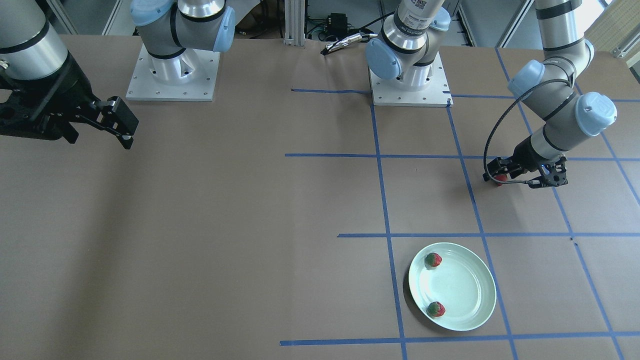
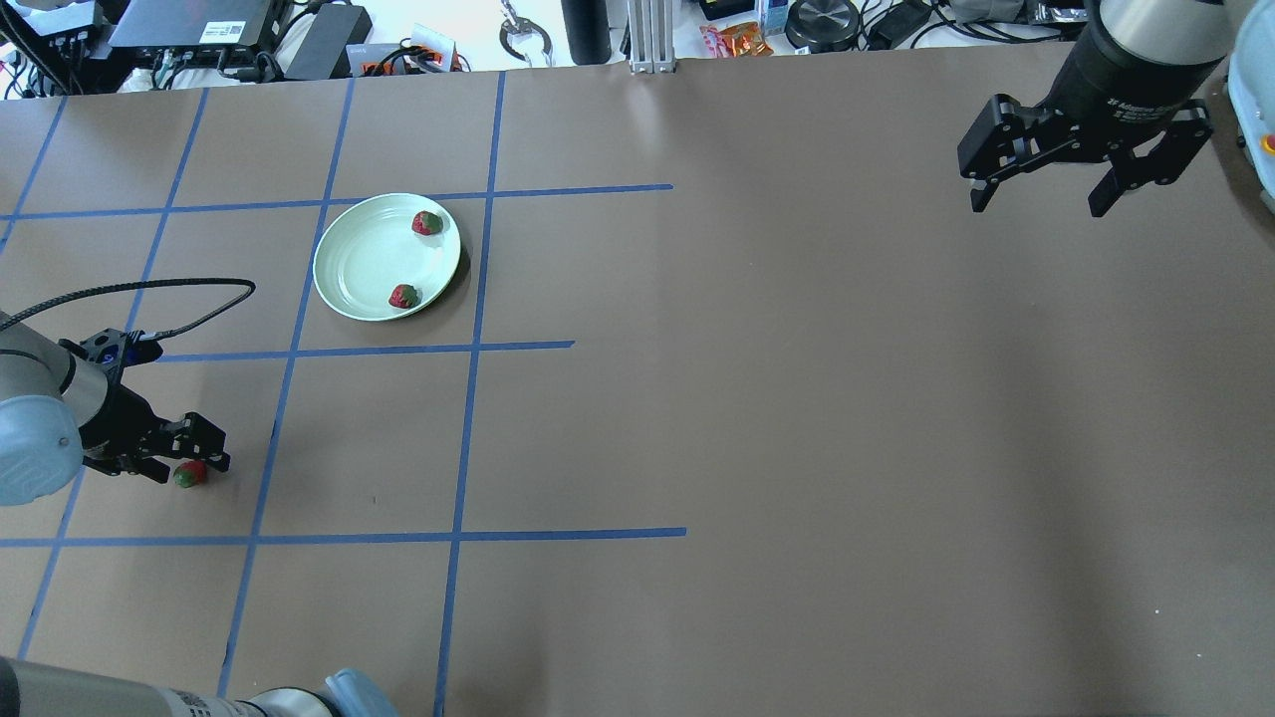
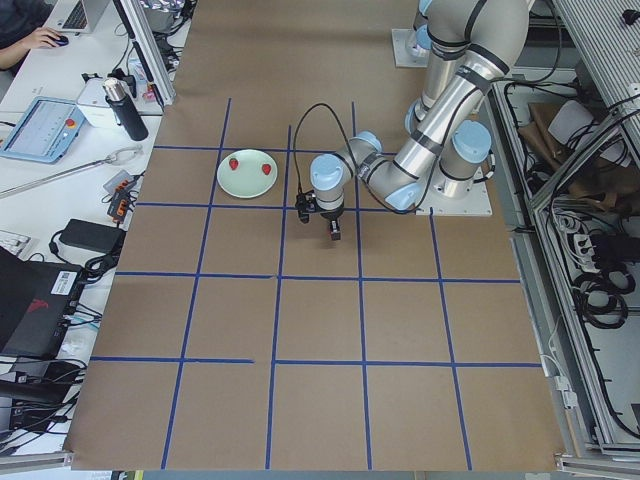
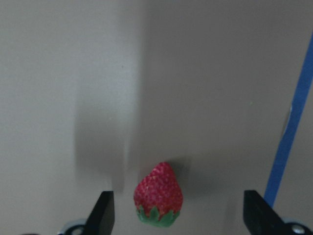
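Note:
A loose strawberry [image 4: 158,193] lies on the taped table, red with a green leafy end. My gripper is low over it, open, with the berry in the gap between the two black fingers in the wrist view; in the top view the berry [image 2: 191,474] shows at the fingertips. In the front view it [image 1: 501,180] is partly hidden behind the gripper. A pale green plate [image 1: 456,288] holds two strawberries, one [image 1: 433,260] toward its back and one [image 1: 436,309] toward its front.
A second arm's black gripper [image 2: 1076,155] hangs over the far side of the table in the top view. Other arm bases [image 1: 408,96] stand along the back edge. The table between is clear apart from blue tape lines.

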